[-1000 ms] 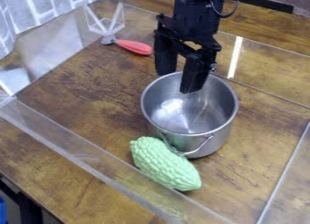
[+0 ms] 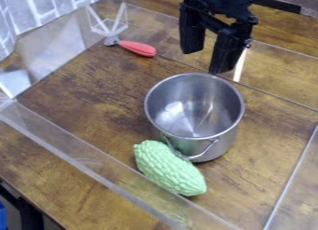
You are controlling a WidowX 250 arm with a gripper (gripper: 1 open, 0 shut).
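My black gripper (image 2: 209,49) hangs above and just behind a steel pot (image 2: 194,114), its two fingers pointing down and spread apart, with nothing seen between them. The pot stands on the wooden board, its inside empty. A light green bumpy vegetable toy (image 2: 169,169) lies in front of the pot at its lower left, close by it.
A red-handled utensil (image 2: 136,47) lies at the back left. Clear plastic walls (image 2: 87,145) border the work area, and the wooden surface (image 2: 81,89) on the left is bare. A white strip stands behind the pot at the back right.
My gripper has moved up and to the right, from over the pot's mouth to higher behind it. The pot and green vegetable stay where they were.
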